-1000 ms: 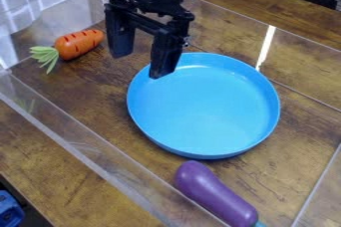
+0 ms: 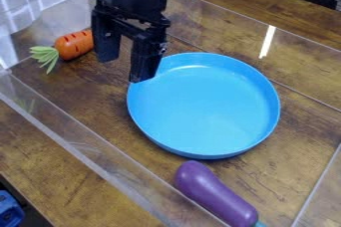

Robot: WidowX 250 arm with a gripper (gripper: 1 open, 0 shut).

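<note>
The black gripper hangs over the upper middle of the table, open, just right of a toy carrot with pale green leaves. A blue plate lies in the middle, to the lower right of the gripper, with nothing on it. A purple toy eggplant lies at the bottom right, apart from the plate.
The wooden table is otherwise bare at the lower left and at the right. Clear panels run along the left and lower edges. A small blue object shows at the bottom left corner.
The gripper has shifted a little to the left, toward the carrot. The carrot, plate and eggplant have not moved.
</note>
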